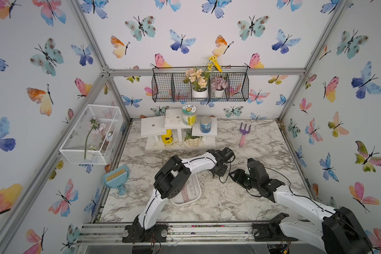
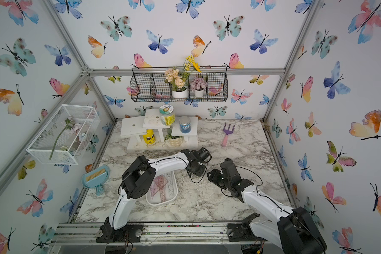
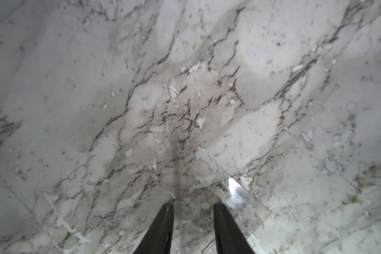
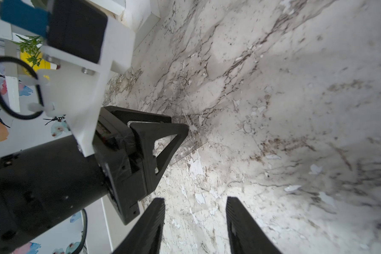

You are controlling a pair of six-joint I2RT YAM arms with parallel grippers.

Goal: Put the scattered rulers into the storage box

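Observation:
A clear ruler [image 3: 245, 203] with fine markings lies on the marble table, faint and see-through. My left gripper is low over it, its fingers parted. In the right wrist view, the left fingertips [image 4: 182, 127] are close above or touching the clear ruler [image 4: 197, 141]; which one is hard to tell. The white storage box [image 2: 175, 192] sits partly under the left arm, with pinkish transparent rulers [image 2: 160, 186] inside. My right gripper is open and empty, to the right of the left one.
A white step shelf [image 1: 154, 125] with cans stands behind the arms. A purple-pink fork [image 1: 242, 137] lies at the back right, a blue dustpan with brush [image 1: 116, 177] at the far left. The table's right side is largely clear.

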